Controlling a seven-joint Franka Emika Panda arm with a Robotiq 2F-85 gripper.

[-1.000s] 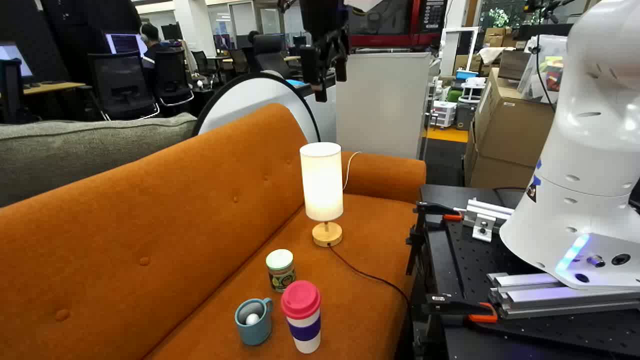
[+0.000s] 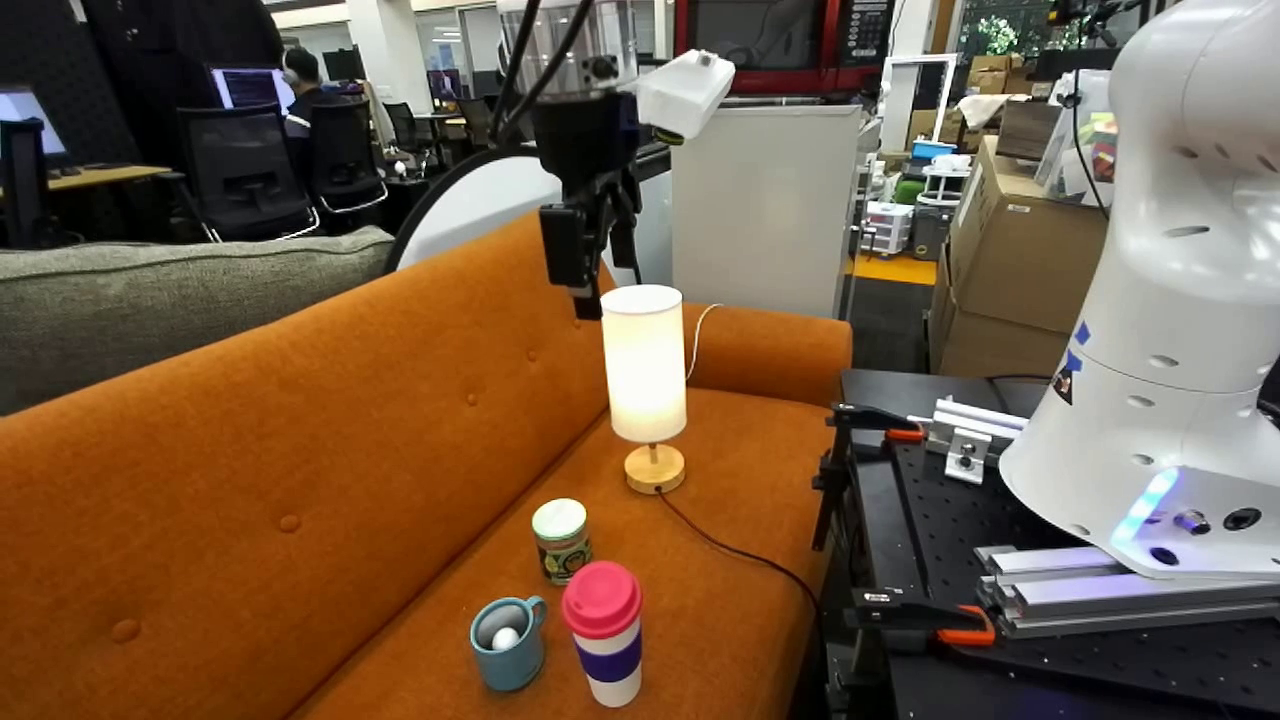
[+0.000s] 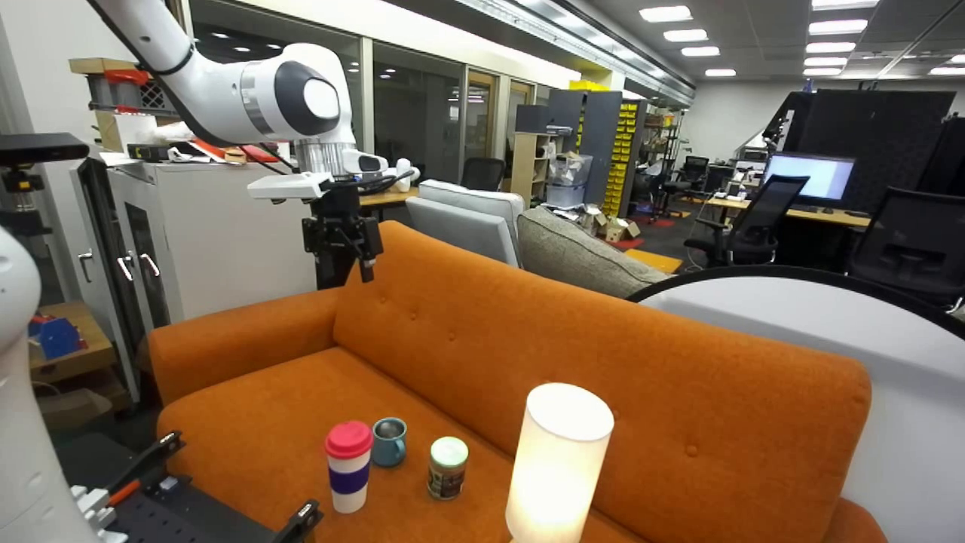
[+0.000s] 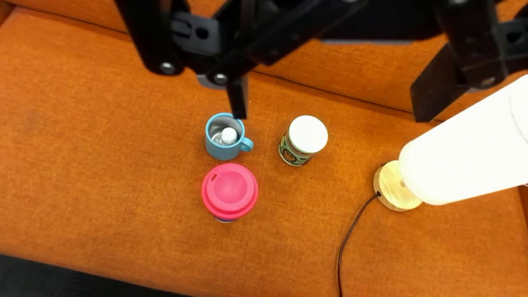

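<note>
In the wrist view my gripper is open, its fingers wide apart and nothing between them. It hangs well above the orange sofa seat. Below lies a blue mug (image 4: 225,150) with a white round object (image 4: 229,135) inside. Beside the mug are a jar (image 4: 307,134) with a pale lid and a tumbler (image 4: 230,192) with a pink lid. The lit lamp (image 4: 467,143) rises at the right, its wooden base (image 4: 396,188) on the seat. From exterior view 1, the gripper (image 2: 606,288) appears near the top of the lampshade (image 2: 644,360); the gap in depth cannot be judged.
The sofa backrest (image 3: 579,308) runs behind the items. A lamp cord (image 2: 744,552) crosses the seat toward the black table (image 2: 1152,654). In exterior view 2 the seat (image 3: 262,407) is clear to the left of the tumbler.
In exterior view 1 my gripper has come down and shifted left. The mug, jar, tumbler and lamp have not moved.
</note>
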